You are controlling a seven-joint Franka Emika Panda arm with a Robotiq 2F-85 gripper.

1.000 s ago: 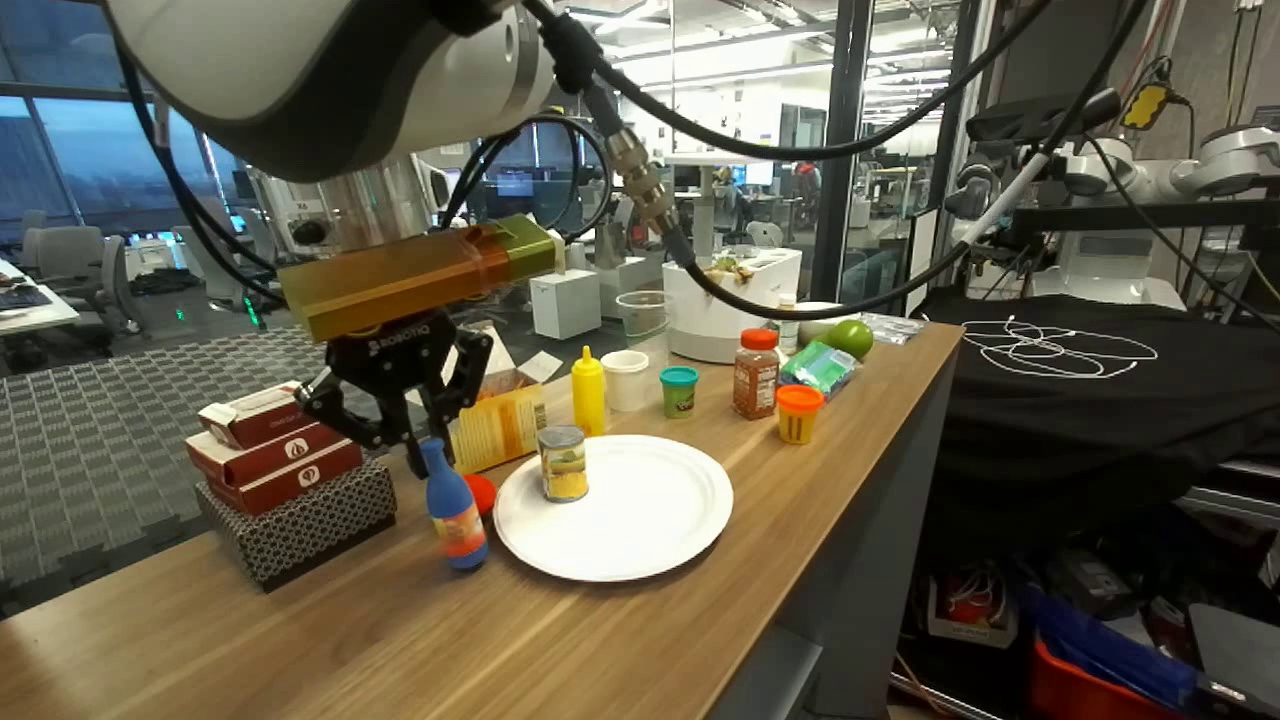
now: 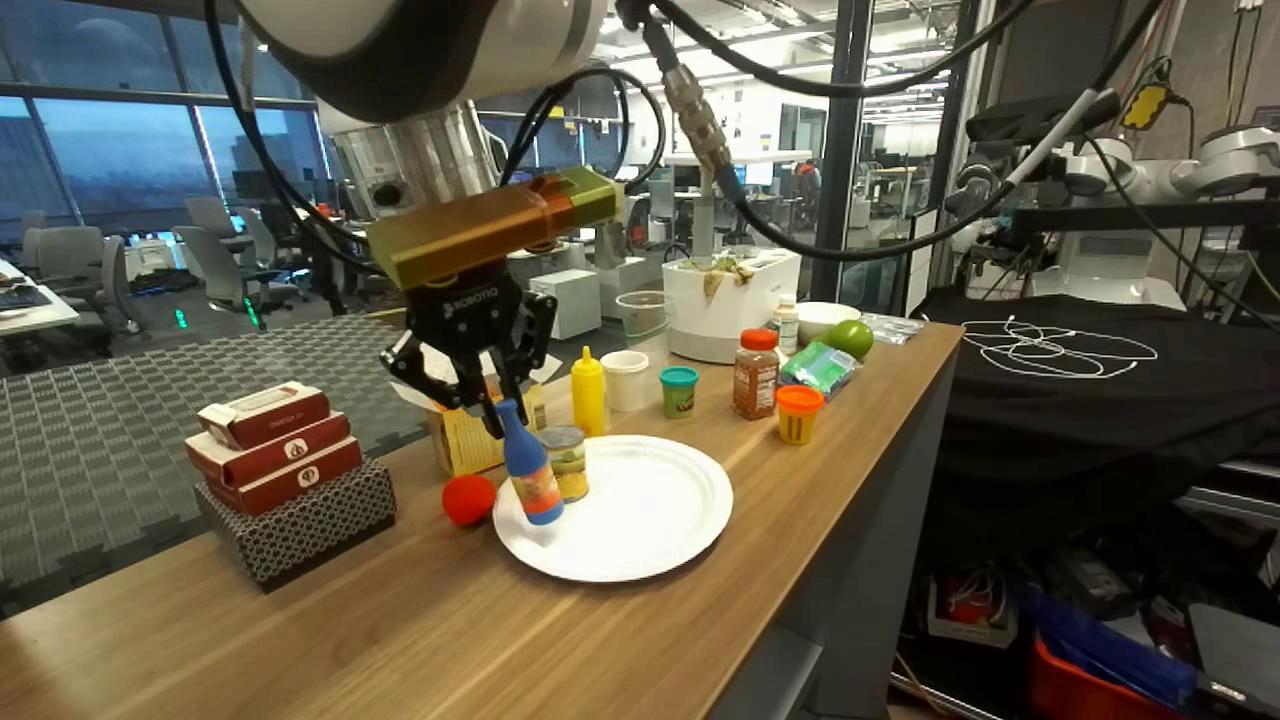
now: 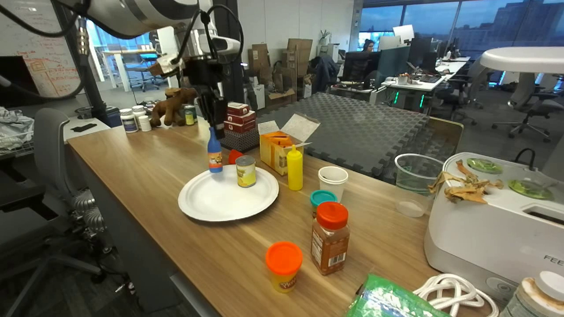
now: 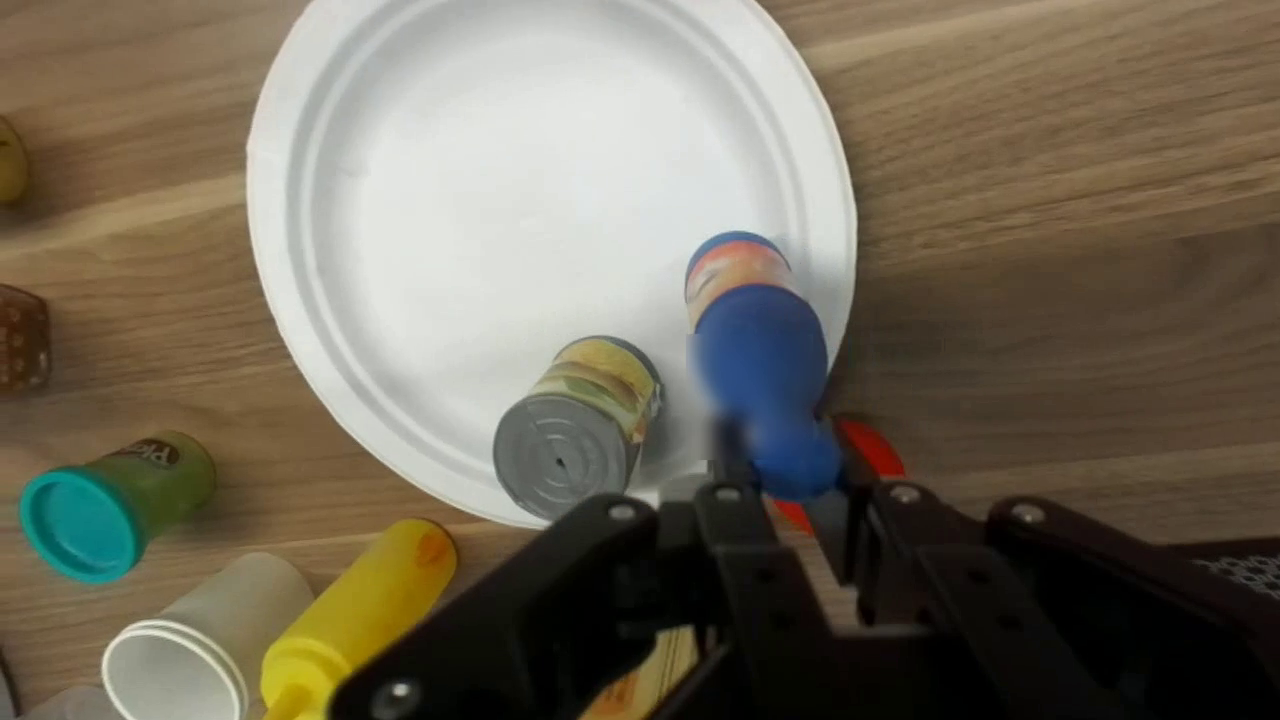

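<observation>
My gripper [image 2: 501, 414] is shut on the neck of a blue bottle [image 2: 524, 460] with an orange label. The bottle hangs slightly tilted over the near-left part of a white plate [image 2: 654, 504]; whether its base touches the plate I cannot tell. In the wrist view the blue bottle [image 4: 764, 348] shows inside the plate's rim, its top between my fingers. A small tin can [image 3: 246, 171] stands upright on the plate beside the bottle.
A red ball [image 2: 468, 499] lies just off the plate's edge. Behind stand an open yellow box [image 3: 273, 153], a mustard bottle [image 3: 294, 168] and a white cup [image 3: 333, 179]. Stacked red boxes [image 2: 274, 448] are at the left. The plate's middle is clear.
The gripper has carried the blue bottle up and rightward in exterior view 1, from the bare table beside the plate to above the plate. The can and plate have stayed put.
</observation>
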